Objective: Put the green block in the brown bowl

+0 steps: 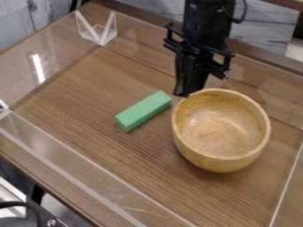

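Observation:
The green block (143,111), a long rectangular piece, lies on the wooden table just left of the brown bowl (189,146), apart from its rim. The bowl is wide, round and light brown, and its inside looks empty. Behind the bowl and above the table is my black gripper (192,82), up and to the right of the block and clear of it. No green shows at the fingers. Dark parts overlap there, so how far apart the fingers stand is unclear.
A clear, wire-like or transparent object (98,28) stands at the back left. Black cables (27,211) hang at the lower left corner. A pale wall (263,31) borders the table at the back right. The table's left and front are bordered by a clear wall.

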